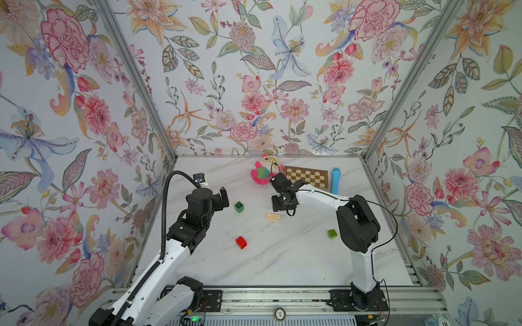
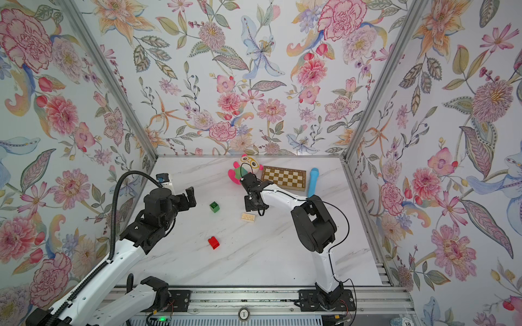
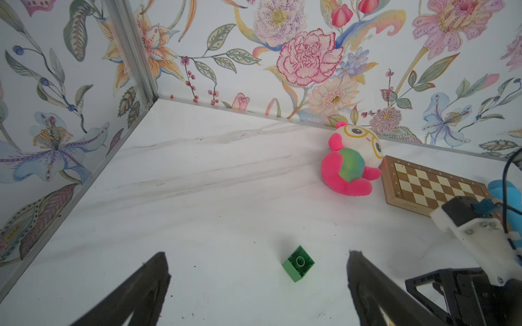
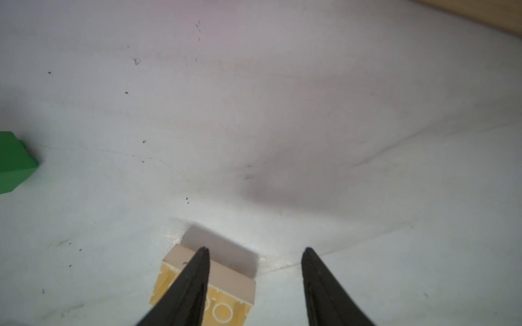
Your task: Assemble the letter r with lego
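A tan lego brick point(image 1: 273, 217) lies mid-table. My right gripper is low just above and behind it, fingers parted with nothing held; in the right wrist view the brick point(image 4: 223, 304) is partly hidden by the left finger. A green brick point(image 3: 298, 263) lies to the left of it, a red brick point(image 1: 241, 242) nearer the front, and a light green brick point(image 1: 332, 233) to the right, seen in the top left view. My left gripper is open and raised over the left side of the table, holding nothing.
At the back stand a pink plush toy point(image 3: 348, 168), a chessboard point(image 1: 305, 176) and a blue elongated object point(image 1: 335, 179). The back-left and front-middle of the table are mostly clear.
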